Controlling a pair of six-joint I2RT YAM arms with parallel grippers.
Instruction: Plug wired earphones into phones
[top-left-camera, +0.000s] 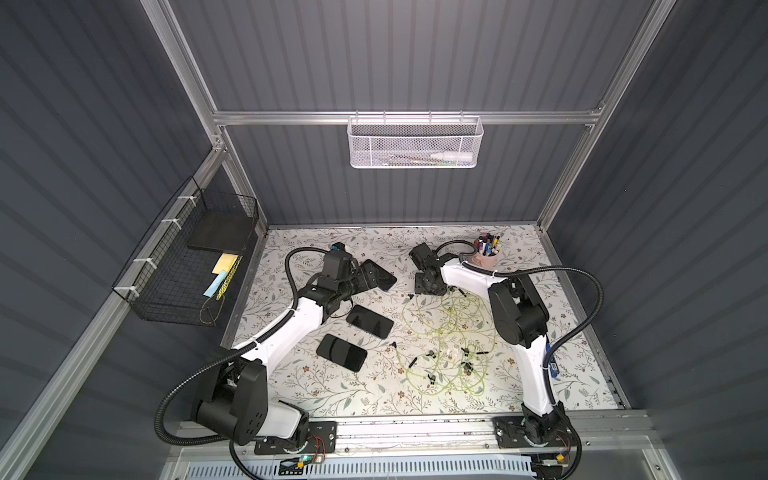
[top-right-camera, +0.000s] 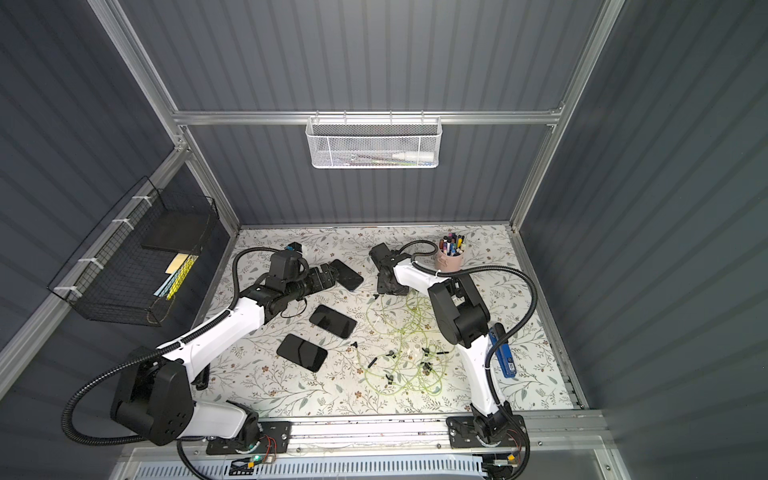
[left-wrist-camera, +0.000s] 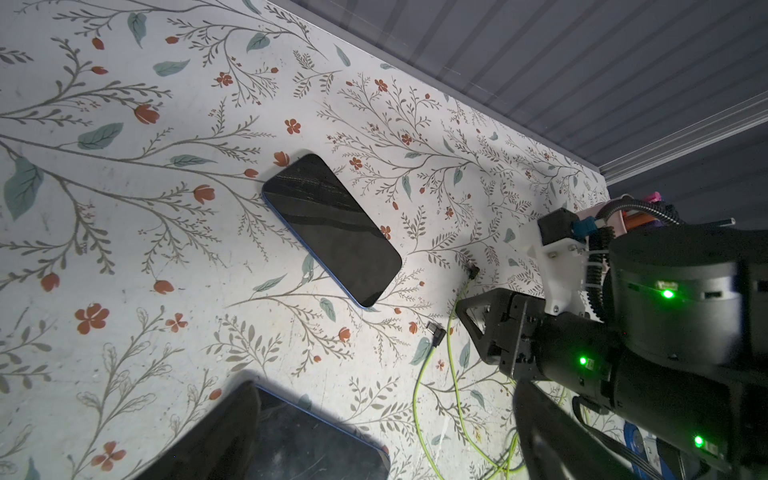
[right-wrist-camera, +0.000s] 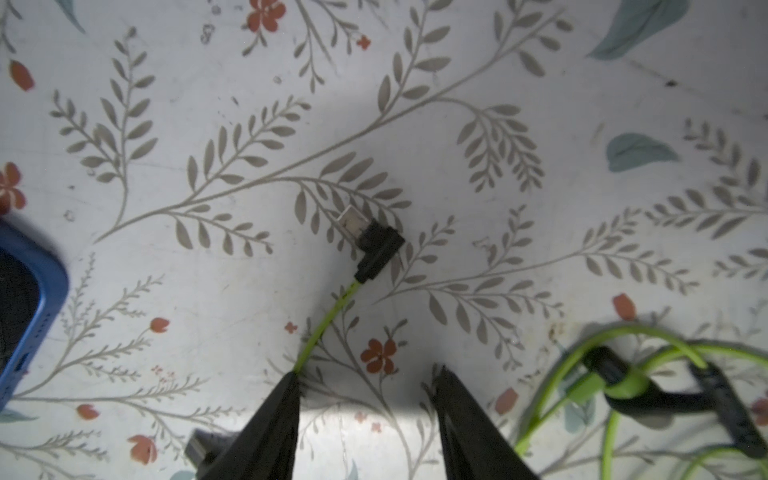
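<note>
Three dark phones lie flat: the far phone (left-wrist-camera: 332, 228), the middle phone (top-left-camera: 370, 321) and the near phone (top-left-camera: 341, 353). My left gripper (top-left-camera: 371, 276) is open over the edge of the far phone, with nothing held. Yellow-green earphone cables lie tangled to the right. In the right wrist view, an angled plug (right-wrist-camera: 376, 248) with a metal tip lies on the table, its cable running back toward my right gripper. That gripper's fingers are apart and grip nothing. A second plug (right-wrist-camera: 204, 449) is partly hidden by its left finger.
A pink pen cup (top-left-camera: 485, 260) stands behind the right arm. A blue box (top-right-camera: 503, 356) lies at the right edge. Several cable plugs (top-left-camera: 467, 368) are spread over the front right. The table's back left is clear.
</note>
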